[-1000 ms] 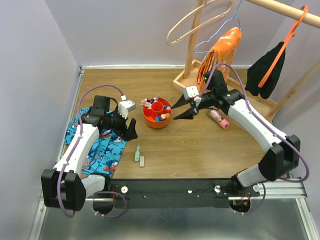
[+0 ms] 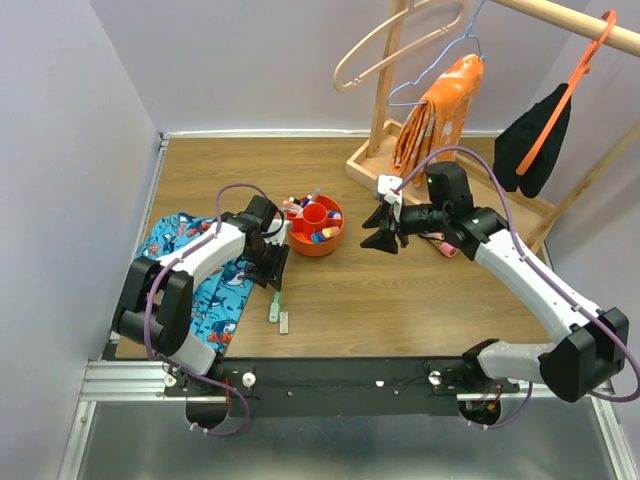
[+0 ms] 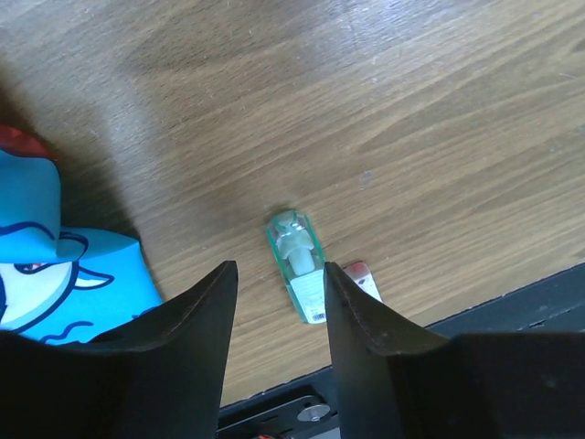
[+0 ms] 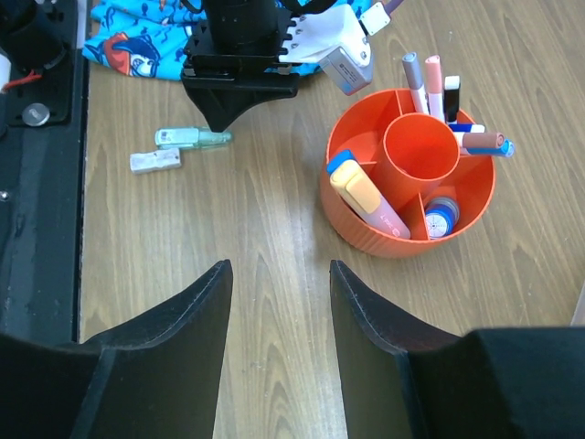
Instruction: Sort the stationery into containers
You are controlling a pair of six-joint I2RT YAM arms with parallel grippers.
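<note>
A green correction tape point(image 3: 298, 265) and a small white eraser point(image 2: 284, 322) lie side by side on the front of the table. My left gripper point(image 2: 269, 272) is open just above and behind them, pointing down with nothing between its fingers. The orange round container point(image 4: 360, 233) at the middle holds pens, markers and other items in its compartments. My right gripper point(image 2: 381, 232) hangs open and empty to the right of the container; a pink cylindrical item point(image 2: 447, 248) lies partly hidden beneath that arm.
A blue patterned cloth point(image 2: 215, 310) lies on the left. At the back right stands a wooden rack point(image 2: 359, 169) with hangers and hanging items. The front middle and right of the tabletop are clear.
My left gripper has moved down over the green tape and eraser. My right gripper has shifted slightly toward the front, the arm swinging to the right.
</note>
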